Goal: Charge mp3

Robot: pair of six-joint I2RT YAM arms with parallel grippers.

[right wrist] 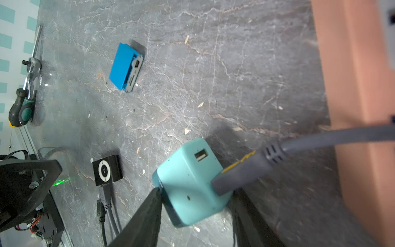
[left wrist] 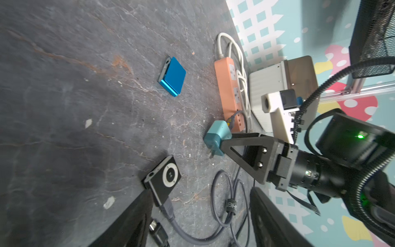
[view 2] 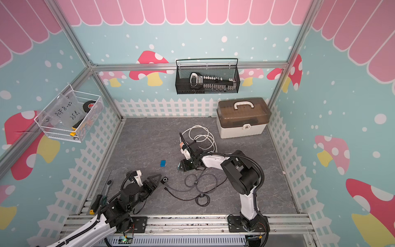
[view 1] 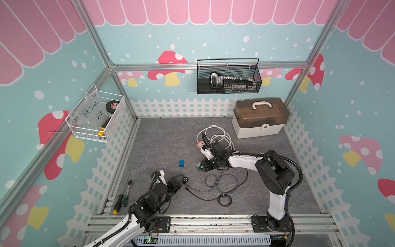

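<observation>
The black mp3 player with its round white ring lies on the grey floor, a grey cable plug at its lower end. My left gripper is open just short of it, its fingers wide apart and empty. A teal cube adapter with a USB slot is between the fingers of my right gripper; whether they press on it cannot be told. A thick grey plug with a yellow stripe meets the cube's side; how deep it sits is hidden.
A blue player lies farther back on the floor. The orange power strip stands close beside the right gripper. Coiled cables spread over the front middle. A toolbox fills the back right corner. The left floor is mostly clear.
</observation>
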